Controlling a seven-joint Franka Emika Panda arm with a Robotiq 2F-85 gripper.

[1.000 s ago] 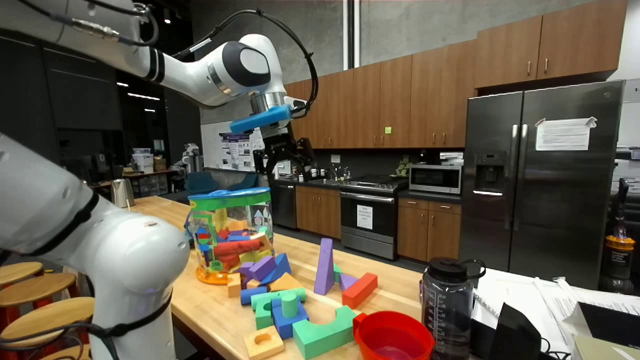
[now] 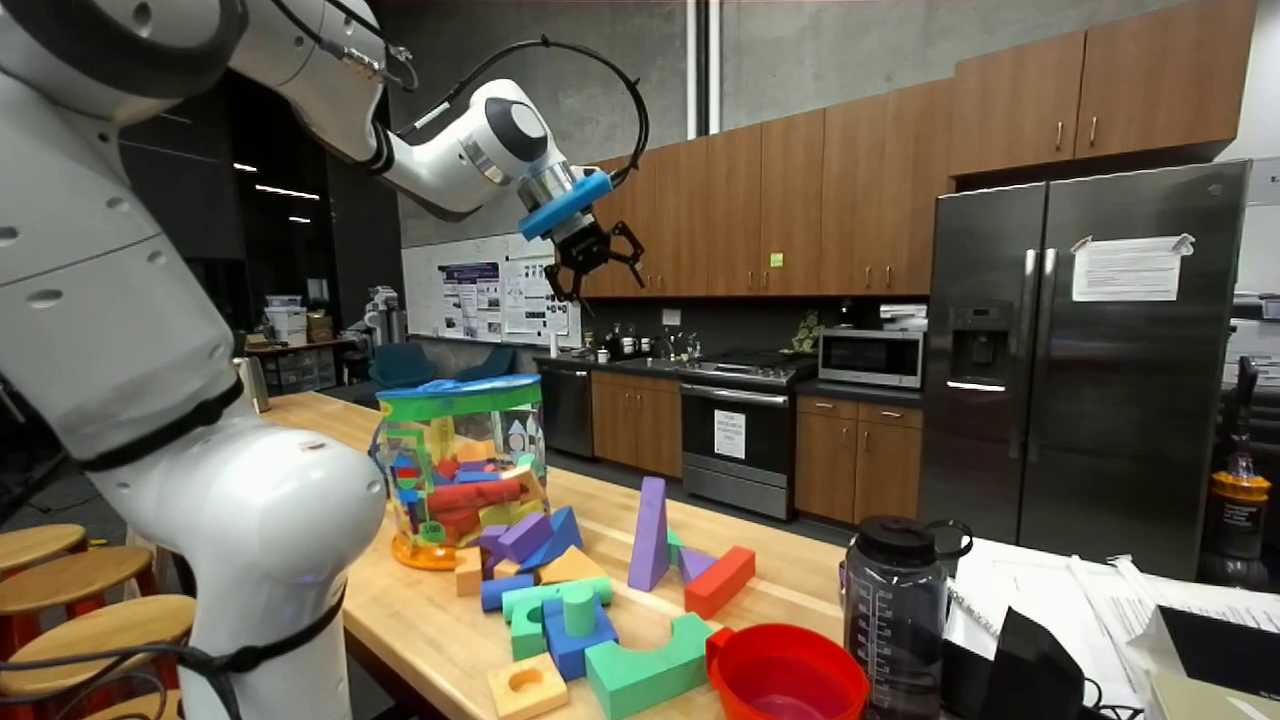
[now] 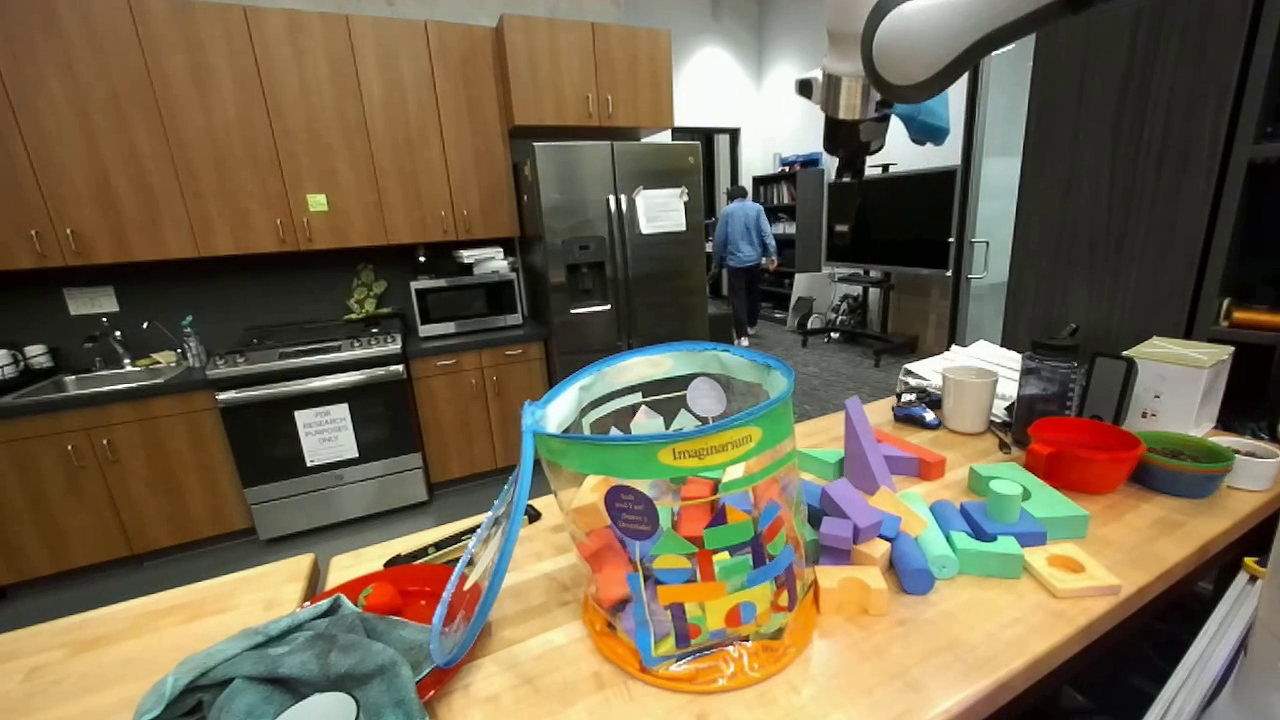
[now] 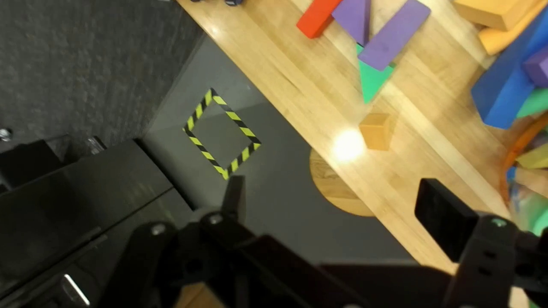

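Note:
High above the far side of the table, my gripper [image 2: 596, 292] stands open and empty. In the wrist view its two dark fingers [image 4: 442, 220] are wide apart, over the table edge and the floor. Loose blocks lie on the table: a tall purple wedge [image 2: 649, 534], a red block [image 2: 720, 582], a green arch [image 2: 649, 667] and a blue block [image 2: 578, 636] with a green cylinder on it. A small orange block [image 4: 376, 131] lies by the green triangle [image 4: 372, 81]. The clear zippered bag [image 3: 672, 451] stands with its lid hanging aside, filled with many coloured blocks.
A red cup [image 2: 788, 674] and a dark water bottle [image 2: 894, 618] stand near the papers. Beside the bag are a red bowl [image 3: 438, 690] and a crumpled green cloth [image 3: 288, 666]. Wooden stools [image 2: 96, 624] line the near side.
The arm has pulled back and upward in exterior view 1. My gripper is higher, slightly farther right, and tilted more. The blocks, bag and cup have stayed put.

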